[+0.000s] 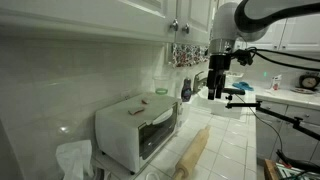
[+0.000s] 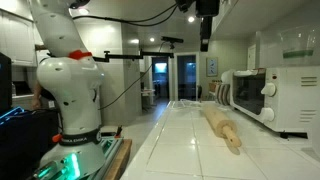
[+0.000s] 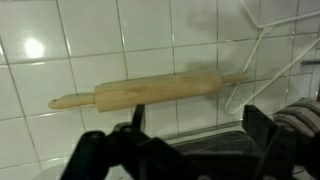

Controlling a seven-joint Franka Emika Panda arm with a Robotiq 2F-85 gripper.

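Observation:
A wooden rolling pin (image 3: 158,90) lies on the white tiled counter, stretched across the middle of the wrist view. The first exterior view shows the same rolling pin (image 1: 193,152) low in the picture, in front of the white oven; in the second, the rolling pin (image 2: 221,128) points toward the camera. High above the counter hangs my gripper, its fingers wide open and empty, well clear of the pin. From the side, the black gripper (image 1: 212,90) points downward.
A white toaster oven or microwave (image 1: 138,125) stands against the wall, under white cabinets (image 1: 110,18). White wire racks (image 3: 266,45) and striped cloth (image 3: 302,116) lie right in the wrist view. Much of the tiled counter (image 2: 180,155) is bare.

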